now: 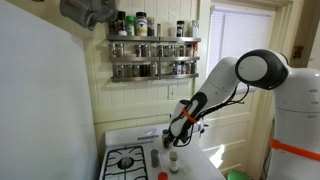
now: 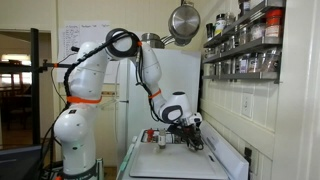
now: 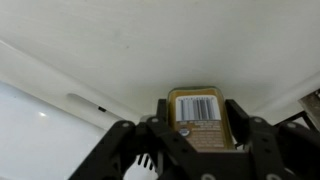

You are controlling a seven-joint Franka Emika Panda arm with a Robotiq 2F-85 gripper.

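In the wrist view, a small jar [image 3: 198,112] with a barcode label and an orange-brown band sits between the dark fingers of my gripper, which is shut on it. The jar's far end points toward a pale, plain surface. Exterior view 1 puts the gripper [image 1: 168,138] low over the back of the white counter, right of the stove. From the other side, the gripper [image 2: 192,138] shows near the counter's wall edge; the jar is too small to make out clearly there.
Several small containers stand on the counter, among them a pale jar [image 1: 174,161] and a dark one [image 1: 155,158]. The stove [image 1: 125,162] lies to the left. Wall shelves [image 1: 152,59] full of jars hang above. Much of the counter's front [image 2: 180,168] is clear.
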